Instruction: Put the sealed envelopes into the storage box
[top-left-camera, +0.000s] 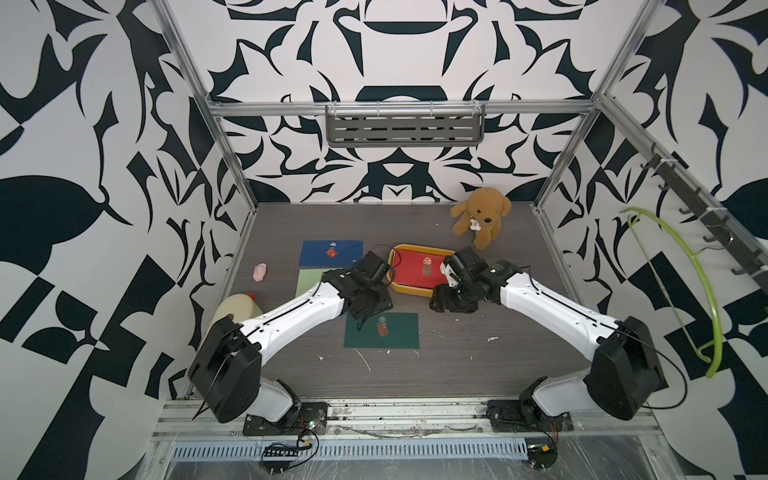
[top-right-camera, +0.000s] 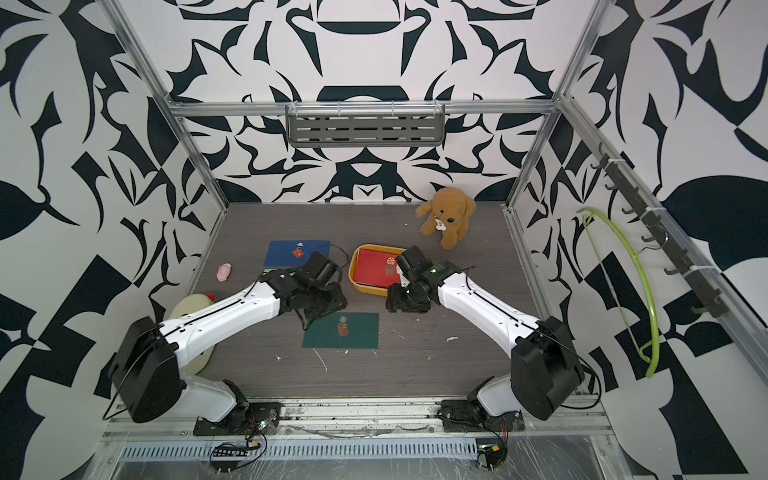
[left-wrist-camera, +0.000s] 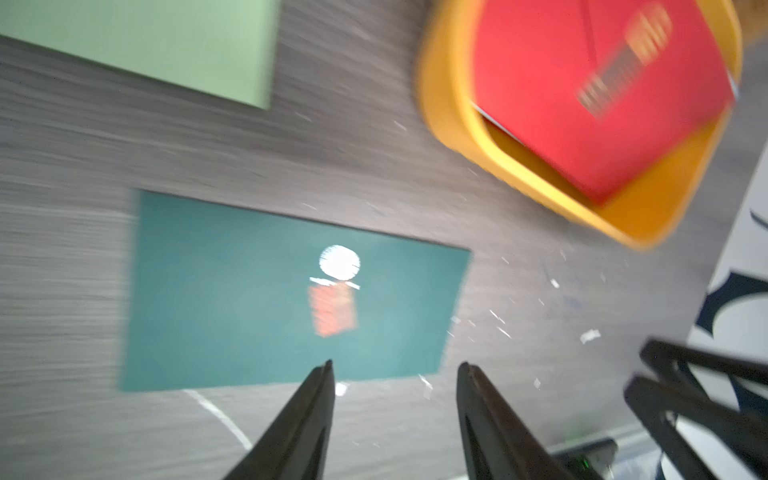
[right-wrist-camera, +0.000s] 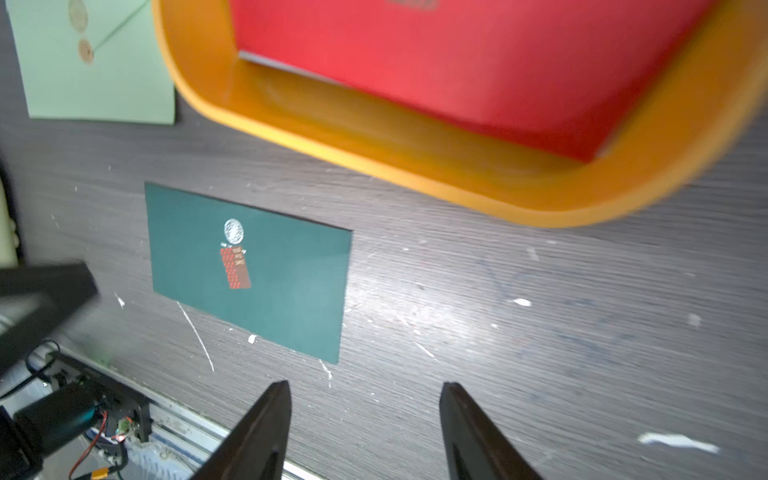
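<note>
A red envelope (top-left-camera: 417, 267) lies inside the yellow storage box (top-left-camera: 414, 293). In front of the box, a dark green envelope (left-wrist-camera: 232, 296) is flat on the table. A light green envelope (right-wrist-camera: 96, 72) lies left of the box, with a blue envelope (top-left-camera: 314, 251) behind it; the left arm partly covers the light green one from above. My left gripper is over the table near the dark green envelope, fingers apart and empty. My right gripper hangs in front of the box's right part, also parted with nothing between its fingers.
A brown plush dog (top-left-camera: 483, 216) sits at the back right. On the left are a small pink object (top-left-camera: 259, 272) and a cream appliance (top-right-camera: 194, 305), partly behind the left arm. Bare table lies right of the dark green envelope.
</note>
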